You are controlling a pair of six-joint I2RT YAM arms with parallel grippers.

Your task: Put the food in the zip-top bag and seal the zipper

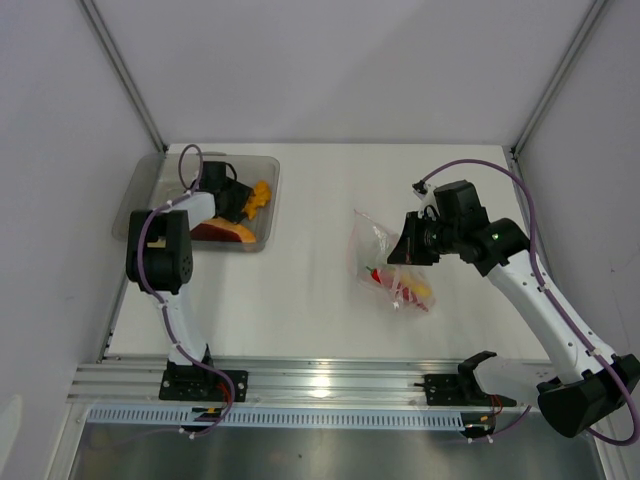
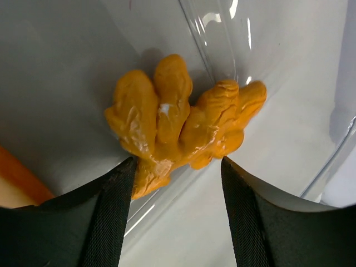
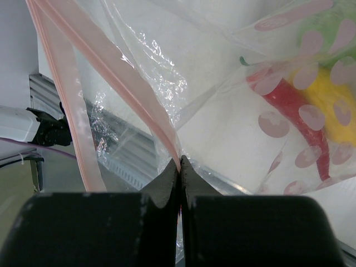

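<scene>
In the bin (image 1: 265, 230) at the left, my left gripper is open over a knobbly orange food piece (image 2: 183, 122), its fingers either side of the piece's lower end. A long orange-red food piece (image 1: 222, 231) lies beside it. On the right of the table, the clear zip bag (image 1: 372, 245) holds a red pepper (image 3: 289, 105), a yellow piece (image 3: 328, 100) and something green (image 3: 339, 28). My right gripper is shut on the bag's pink zipper edge, holding it up.
The middle of the white table (image 1: 310, 190) is clear between bin and bag. Walls and metal rails border the table on the back and sides.
</scene>
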